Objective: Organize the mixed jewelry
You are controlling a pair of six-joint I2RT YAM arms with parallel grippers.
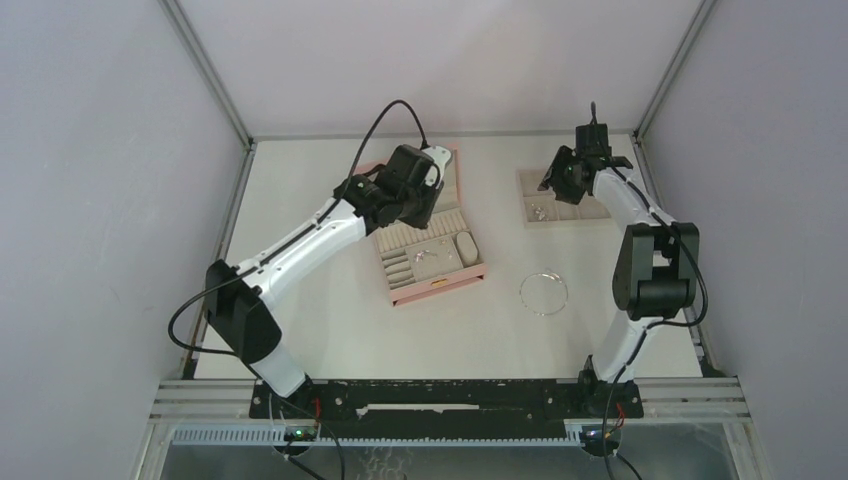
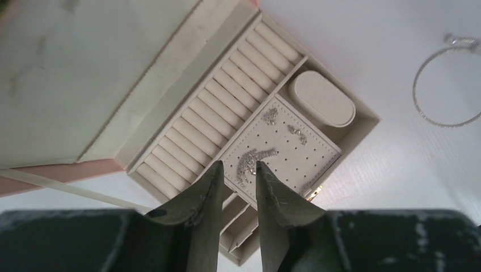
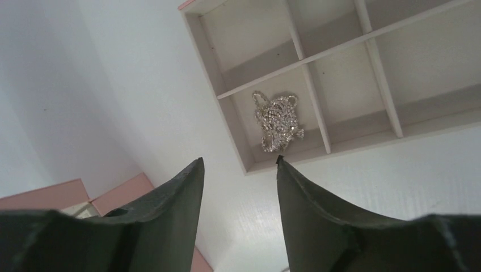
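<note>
A chain necklace (image 3: 278,122) lies bunched in a corner compartment of the divided tray (image 3: 230,127). Over that tray my right gripper stands open, nothing between its fingers. In the left wrist view, the pink jewelry box (image 2: 366,127) lies open, with a perforated pad (image 2: 283,133) bearing small jewelry. A curved sparkling piece (image 2: 249,161) and two smaller pieces, one of them an earring-like piece (image 2: 297,135), rest on the pad. My left gripper is above the box, partly open and empty. A thin round bracelet (image 1: 523,299) lies on the table.
Ring rolls (image 2: 218,105) line the box beside the pad, and an oval lidded case (image 2: 323,97) fills its corner slot. The box's raised lid stands behind. Table space between box and tray is clear.
</note>
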